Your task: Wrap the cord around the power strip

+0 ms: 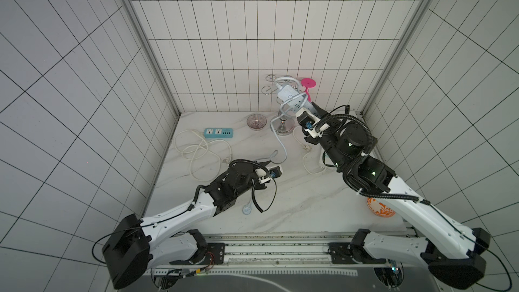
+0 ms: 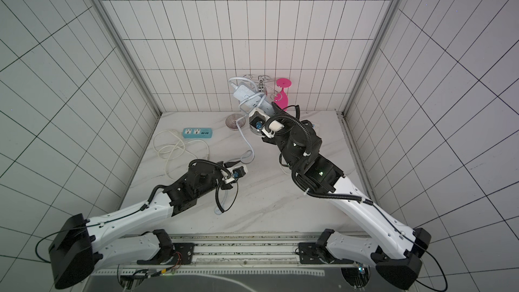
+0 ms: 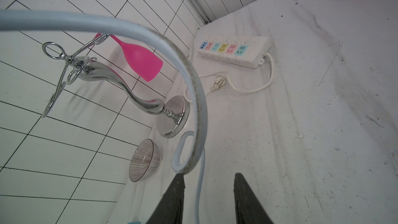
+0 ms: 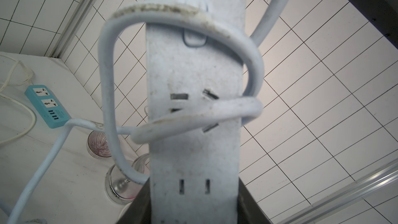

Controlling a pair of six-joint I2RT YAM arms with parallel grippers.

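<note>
The white power strip [image 4: 194, 70] is lifted off the table and tilted, its near end clasped between the fingers of my right gripper. Its thick pale cord [image 4: 199, 118] crosses the socket face and forms a loose loop around the strip. From there the cord [image 1: 278, 138] hangs to the table near my left gripper. That gripper is part open and grips nothing. In the left wrist view a length of cord [image 3: 199, 195] shows in the gap between its fingertips; whether it lies between them or beyond is unclear.
A chrome stand [image 3: 112, 76] holding a pink spatula [image 3: 141, 60] and a striped bowl [image 3: 143, 161] stand by the back wall. The teal power strip [image 1: 218, 133] lies at left, another white strip [image 3: 236, 49] at right. An orange bowl [image 1: 380, 207] sits front right. Front middle is mostly clear.
</note>
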